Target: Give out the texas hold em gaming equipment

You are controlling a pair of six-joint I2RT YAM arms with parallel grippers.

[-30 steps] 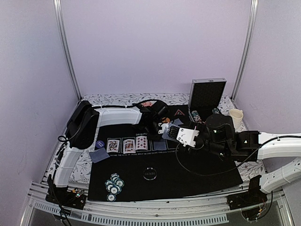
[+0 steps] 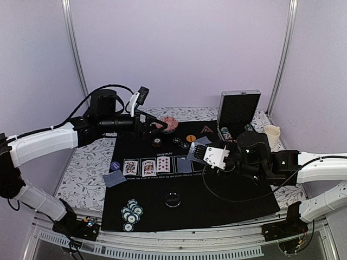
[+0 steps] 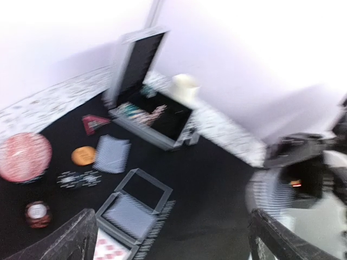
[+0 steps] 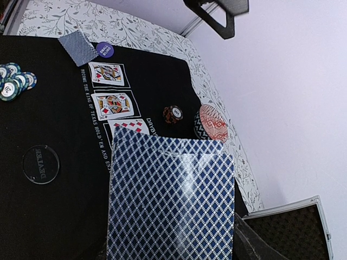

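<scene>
Blue-backed cards stand in my right gripper, which has closed round their lower part; its fingers are largely hidden. My left gripper is open and raised above the back left of the black mat. Face-up cards lie in the printed row, with a face-down card beside them. Other blue-backed cards lie at the left and near the case. Chip piles sit front left, with a clear dealer disc to their right.
An open chip case stands back right, beside a white mug. A purple small blind disc, an orange disc and a red patterned stack rest on the mat. The front middle is mostly clear.
My left arm has risen and drawn back to the left, away from the cards in my right gripper. The right arm shows no visible movement.
</scene>
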